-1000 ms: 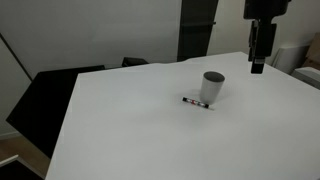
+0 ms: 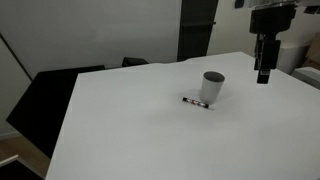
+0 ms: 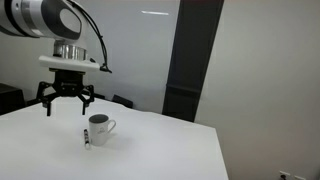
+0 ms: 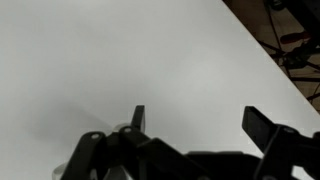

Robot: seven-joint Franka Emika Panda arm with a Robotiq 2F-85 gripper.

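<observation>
A pale grey mug (image 2: 211,87) stands upright on the white table (image 2: 130,120). Its handle shows on the right side in exterior view 2, where the mug (image 3: 99,130) is seen from another side. Beside it on the tabletop lies a marker (image 2: 196,103) with a dark and red barrel. My gripper (image 3: 68,108) hangs in the air above the table, fingers spread and nothing between them. In the wrist view the open gripper has bare tabletop ahead of it, and part of a pale object (image 4: 62,172) peeks out at the lower left.
Most of the white tabletop is clear. Beyond one table edge in the wrist view lie dark cables (image 4: 285,50). A black surface (image 2: 48,105) stands beside the table on the left in exterior view 1.
The gripper is slightly further to the right and a little lower in exterior view 1 than about a second ago. The mug and marker have stayed put.
</observation>
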